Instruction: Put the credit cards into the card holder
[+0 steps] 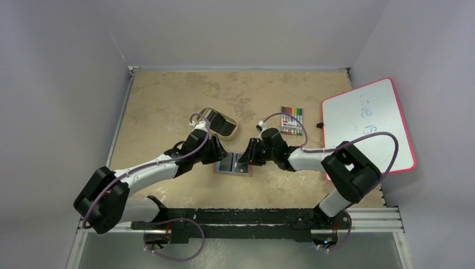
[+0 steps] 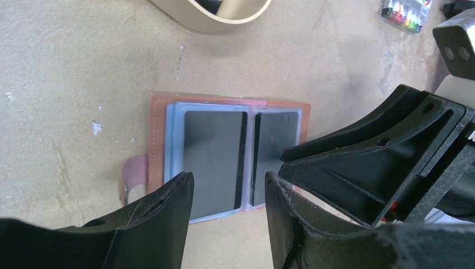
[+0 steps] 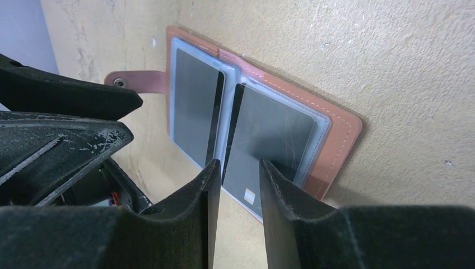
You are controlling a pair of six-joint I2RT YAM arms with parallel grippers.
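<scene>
The card holder (image 1: 234,172) lies spread open and flat near the front middle of the table. It has a brown-pink cover (image 3: 336,151) and bluish frames around two dark panels. Whether those panels are cards or empty pockets, I cannot tell. My left gripper hovers over the holder's left half, part open, nothing between its fingers. Above the right half is my right gripper, its fingers also apart and empty. A small pale square (image 3: 249,196) shows on the right panel. A strap with a snap (image 3: 134,81) sticks out at the holder's left side.
Behind the holder stands an oval beige box (image 1: 236,131) with dark flat pieces inside. A pack of coloured pens (image 1: 291,120) lies farther right, and a whiteboard (image 1: 369,126) leans over the right edge. Both grippers are close together. Open table lies at the back left.
</scene>
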